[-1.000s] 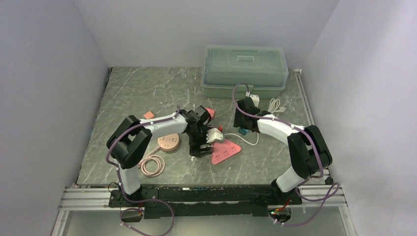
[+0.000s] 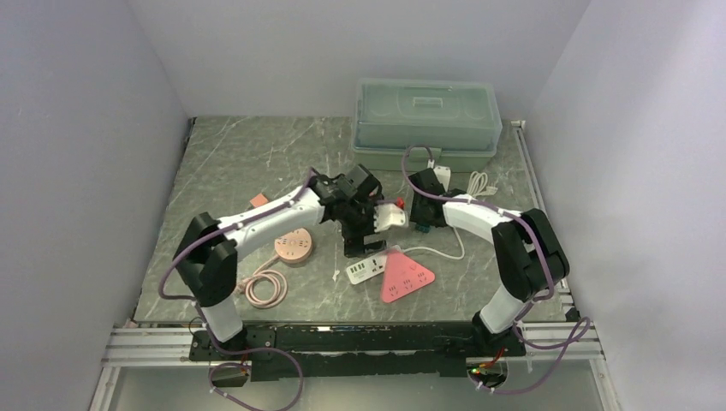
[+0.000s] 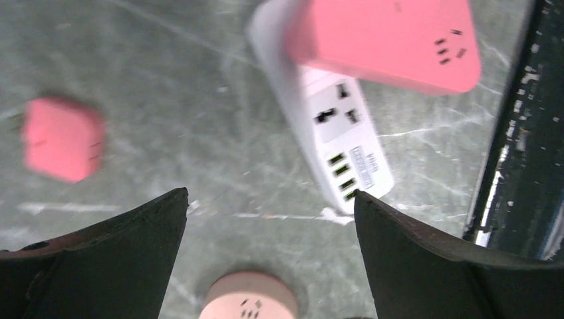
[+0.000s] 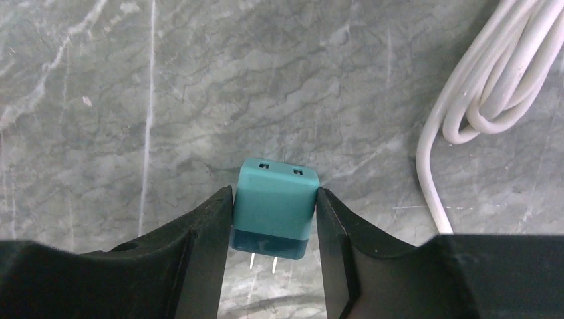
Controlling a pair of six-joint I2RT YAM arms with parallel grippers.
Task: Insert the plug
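Note:
A teal plug (image 4: 276, 206) with its two metal prongs showing is between the fingers of my right gripper, which touch it on both sides. In the top view my right gripper (image 2: 423, 221) is right of centre over the table. My left gripper stands open and empty. Beyond its fingertips lies a white power strip (image 3: 356, 156) with several sockets, partly covered by a pink triangular socket block (image 3: 392, 40). The top view shows the strip (image 2: 366, 269) and the triangle (image 2: 409, 278) just in front of the left gripper (image 2: 366, 246).
A round peach socket block (image 2: 294, 246) with a coiled cord is at left. A small orange block (image 2: 259, 200) lies behind it. A lidded green bin (image 2: 426, 120) stands at the back. White cord (image 4: 492, 86) is coiled beside the right gripper.
The pink triangle has shifted right and frontward since about a second ago. Since then my left gripper has moved back, and the white strip has come into view. The right arm has shifted slightly.

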